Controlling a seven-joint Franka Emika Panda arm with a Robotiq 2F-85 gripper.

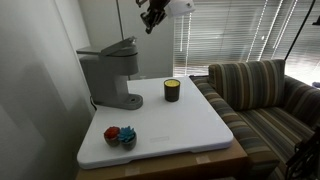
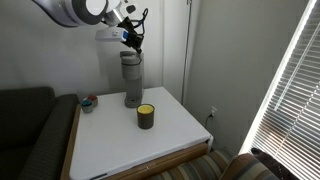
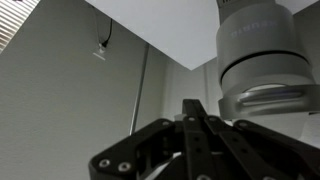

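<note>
My gripper (image 1: 148, 29) hangs in the air above the table, close to the top of a grey coffee machine (image 1: 108, 78). In the wrist view the gripper is shut, with nothing showing between its fingers. There the machine (image 3: 262, 45) fills the upper right, with a slotted front part (image 3: 275, 98) beside the fingers. Exterior view 2 has the gripper (image 2: 138, 46) just above the machine (image 2: 132, 82). A dark cup with a yellow inside (image 1: 172, 90) stands on the white tabletop (image 1: 175, 130). Two small items, one red-topped (image 1: 112, 133) and one blue-topped (image 1: 127, 136), sit near the left front.
A striped sofa (image 1: 247, 88) adjoins the table's right side in exterior view 1. Window blinds (image 1: 220, 40) lie behind, and a wall (image 1: 35, 90) is at the left. The front and right of the tabletop are otherwise clear.
</note>
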